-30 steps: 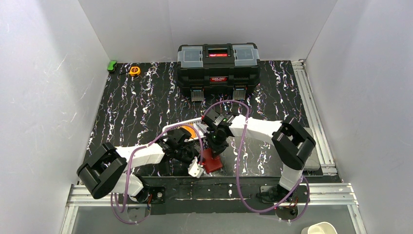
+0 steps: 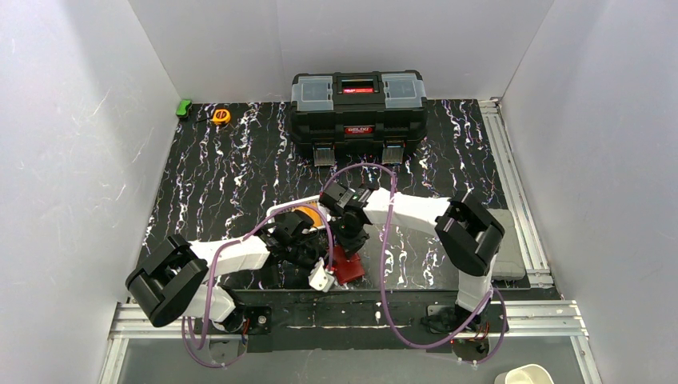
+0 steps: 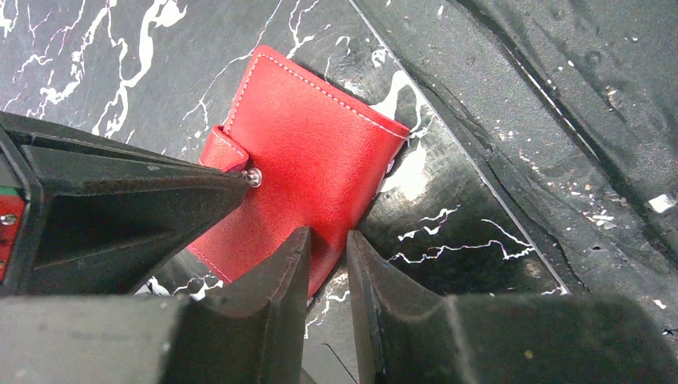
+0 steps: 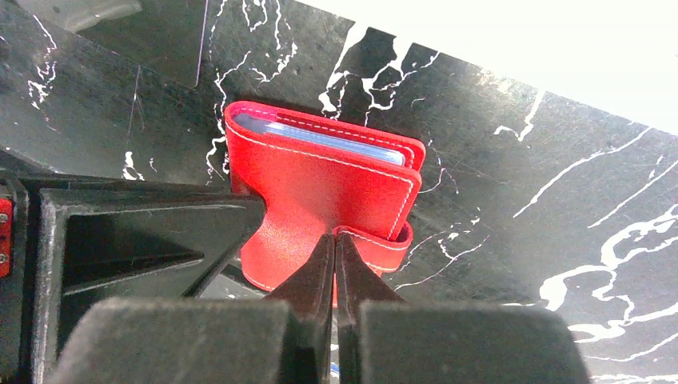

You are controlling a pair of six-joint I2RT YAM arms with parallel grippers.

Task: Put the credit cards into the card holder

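The red card holder (image 2: 349,270) lies near the table's front edge. In the right wrist view the card holder (image 4: 312,200) shows a translucent bluish insert (image 4: 340,144) in its open top side; whether cards are inside cannot be told. My left gripper is closed around one edge of the card holder (image 3: 320,144), its fingers slightly apart with red leather between them and denting it. The right gripper is shut at the strap (image 4: 376,246), with nothing visible between its fingers. In the left wrist view, its tip touches the metal snap (image 3: 253,177).
A white tray (image 2: 273,210) with an orange round thing (image 2: 308,214) stands just behind the grippers. A black toolbox (image 2: 359,116) fills the back middle. To the right lies a grey flat thing (image 2: 509,244). Much of the table's left rear is clear.
The right arm has shifted slightly left, its elbow moving in the same direction. My left arm and the card holder look almost unchanged.
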